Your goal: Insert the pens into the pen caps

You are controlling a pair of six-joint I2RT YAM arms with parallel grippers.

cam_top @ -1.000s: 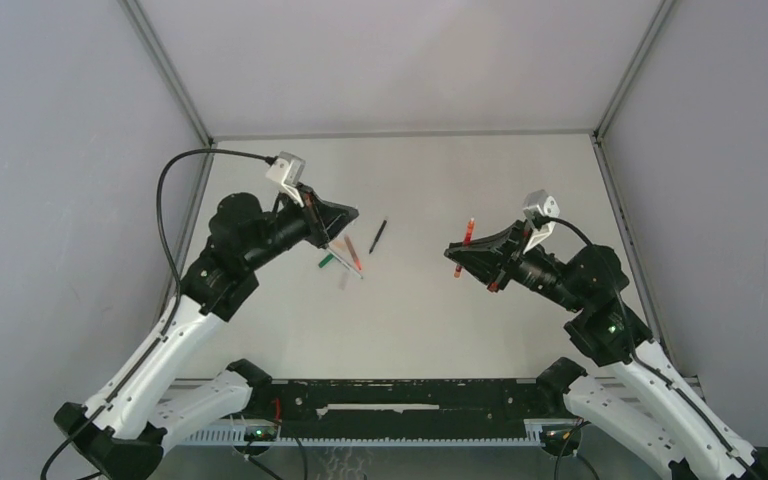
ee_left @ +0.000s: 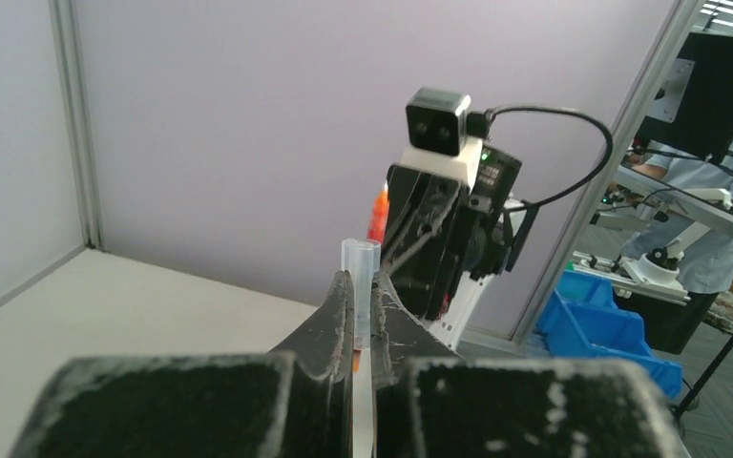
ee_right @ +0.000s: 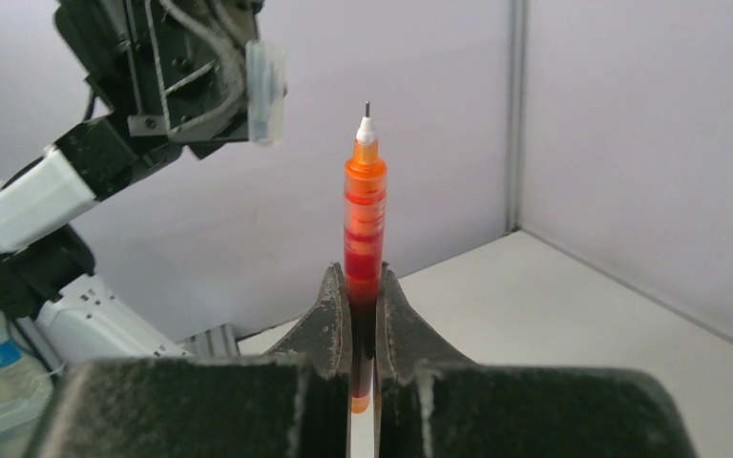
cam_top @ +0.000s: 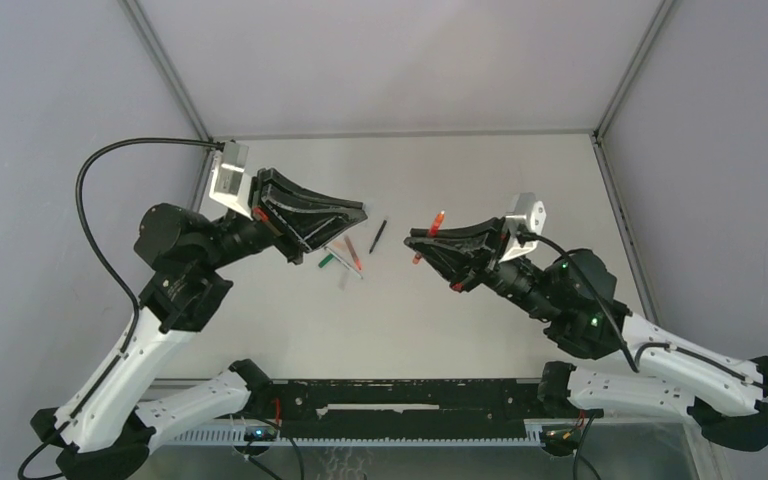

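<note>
An orange-red pen [cam_top: 430, 232] is held upright by my right gripper [cam_top: 413, 243], which is shut on it; in the right wrist view the pen [ee_right: 365, 219] stands between the fingers, tip up. My left gripper is shut on a clear pen cap [ee_left: 360, 262], seen upright in the left wrist view and at the upper left [ee_right: 265, 91] of the right wrist view. In the top view my left gripper [cam_top: 358, 212] is raised left of the right one, with a gap between pen and cap.
Several loose pens and caps lie mid-table, among them a black pen [cam_top: 377, 236], an orange-tipped one and a green cap [cam_top: 353, 252], partly under the left gripper. The table [cam_top: 500, 170] is clear toward the back and front.
The left arm has swung up and its gripper looks higher. The right gripper moved left with the pen over the last second.
</note>
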